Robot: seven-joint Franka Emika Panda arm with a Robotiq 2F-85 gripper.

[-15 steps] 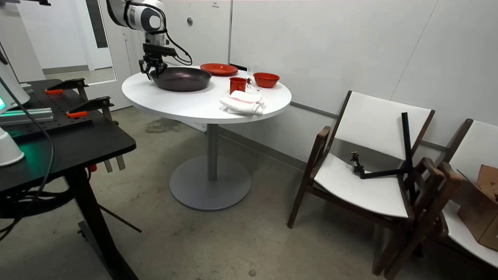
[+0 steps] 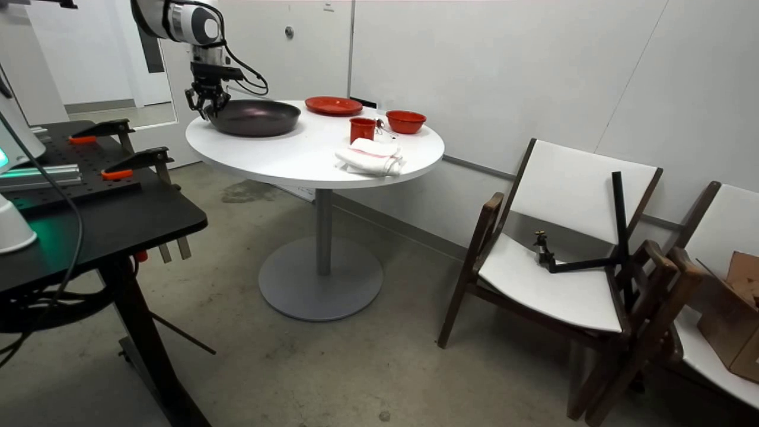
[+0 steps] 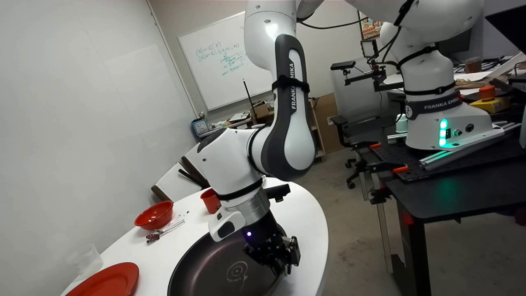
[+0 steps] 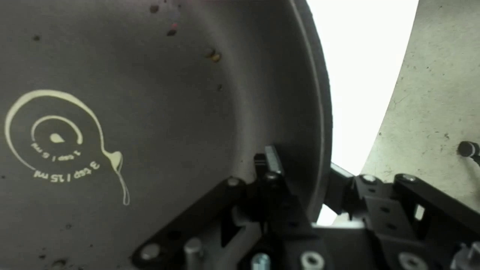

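Note:
A large dark frying pan (image 2: 260,120) rests on the left part of the round white table in exterior view 1. My gripper (image 2: 206,110) is shut on the pan's near-left wall. The wrist view shows one finger (image 4: 275,162) inside the pan (image 4: 157,112) and the other outside, with the rim (image 4: 321,135) between them. Pale measuring rings and a few small crumbs mark the pan's inside. In exterior view 2 the arm partly hides the pan (image 3: 207,269).
On the white table (image 2: 299,160) are a red plate (image 2: 334,105), red bowl (image 2: 406,121), red mug (image 2: 362,129) and folded white cloth (image 2: 371,156). A whisk-like utensil (image 3: 170,227) lies by the bowl. The table's edge is close beside the gripper.
The pan and my gripper have moved together to the left in exterior view 1, closer to the table's left edge. The plate, bowl, mug and cloth have stayed put.

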